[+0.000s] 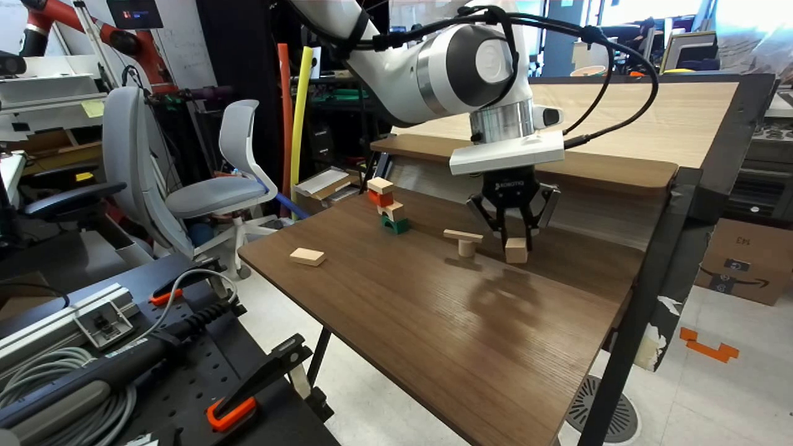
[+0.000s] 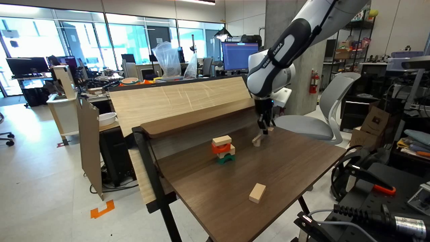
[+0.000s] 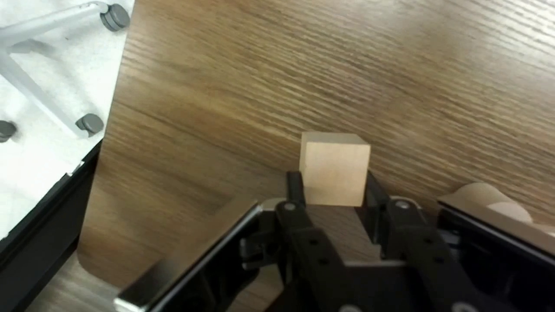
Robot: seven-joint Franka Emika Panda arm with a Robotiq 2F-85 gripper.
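A pale wooden block (image 1: 516,251) is between the fingers of my gripper (image 1: 517,242), which is shut on it at the right rear of the brown table. In the wrist view one finger touches each side of the block (image 3: 337,174). It appears raised off the tabletop, though the gap is hard to judge. Just left of it in exterior view 1, a short wooden cylinder (image 1: 466,248) stands upright with a flat plank (image 1: 462,235) across its top. In exterior view 2 the arm partly hides the held block (image 2: 270,129).
A stack of wooden, red and green blocks (image 2: 221,148) stands towards the back of the table. One loose flat block (image 1: 306,256) lies near the edge by the chair. A raised shelf (image 1: 595,167) borders the rear. The table's front right is bare.
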